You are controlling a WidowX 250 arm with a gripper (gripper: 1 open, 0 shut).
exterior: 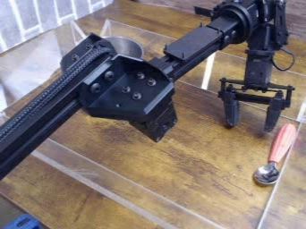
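Note:
The black arm reaches from the lower left over to the upper right, where my gripper (252, 117) hangs low over the wooden table with its two fingers apart and nothing visible between them. Just below and right of the fingers lies a scoop with a red handle (282, 144) and a metal head (267, 173).
The wooden table (143, 186) has clear plastic strips or panels on it. A metal bowl (124, 46) sits behind the arm, partly hidden, near a clear plastic container at upper left. A blue object (21, 223) is at the lower left corner. The middle foreground is clear.

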